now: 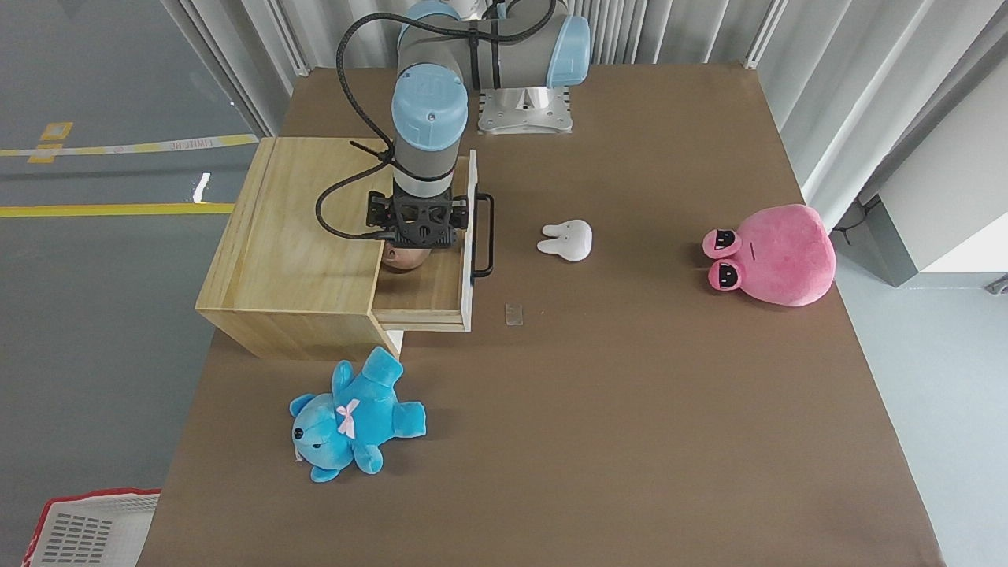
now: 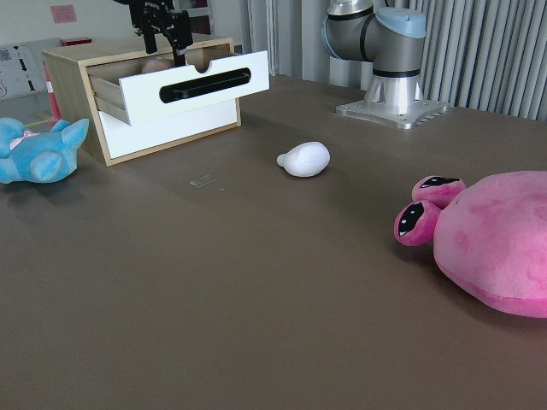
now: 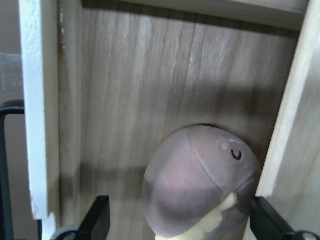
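Observation:
My gripper (image 1: 418, 231) (image 2: 167, 47) is over the open drawer of a light wooden cabinet (image 1: 293, 227) (image 2: 77, 73). In the wrist view the gripper is open, its fingertips either side of a round pinkish-brown plush toy (image 3: 185, 180) with a stitched closed eye and a cream strip, lying in the drawer. In the front view the toy (image 1: 404, 258) is mostly hidden under the gripper. The drawer's white front (image 2: 145, 98) carries a black handle (image 1: 488, 236).
On the brown table (image 1: 661, 425) lie a small white plush (image 1: 568, 240) right of the drawer, a large pink plush (image 1: 784, 255) farther right, and a blue teddy bear (image 1: 368, 406) in front of the cabinet. A basket (image 1: 90, 529) stands beyond the table at lower left.

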